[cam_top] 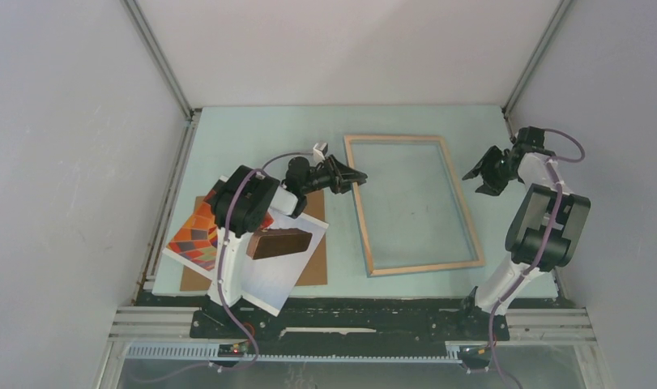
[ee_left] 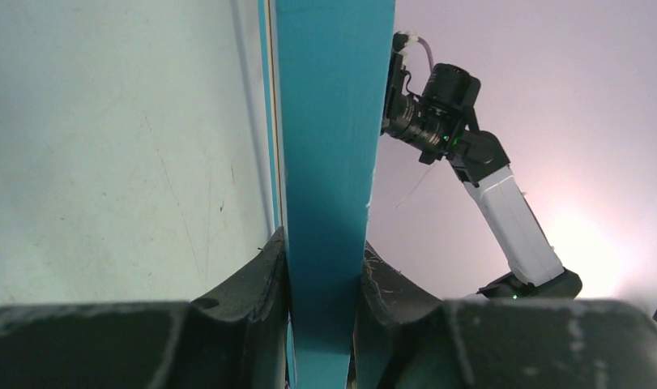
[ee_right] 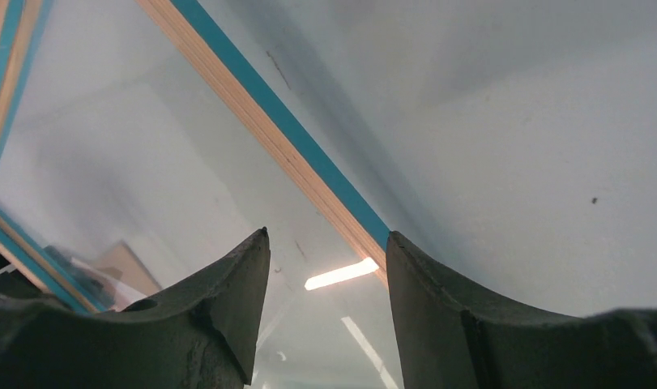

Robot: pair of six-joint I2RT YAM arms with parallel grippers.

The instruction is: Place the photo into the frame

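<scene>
The empty picture frame (cam_top: 363, 231), light wood with blue outer sides, is at the middle of the table, its opening showing the pale surface beneath. My left gripper is shut on the left side bar; the bar's blue side (ee_left: 333, 121) runs up between the fingers. At the right, my right gripper is part open, with nothing between its fingers; the frame's right bar (ee_right: 288, 154) shows beyond them, apart from them. A colourful photo (cam_top: 197, 237) lies at the left, partly covered by the left arm.
A white sheet (cam_top: 284, 271) and a brown board (cam_top: 314, 271) lie at the left by the photo, with a dark brown block-like shape (cam_top: 280, 242) on the sheet. Bare table surrounds the frame at the back.
</scene>
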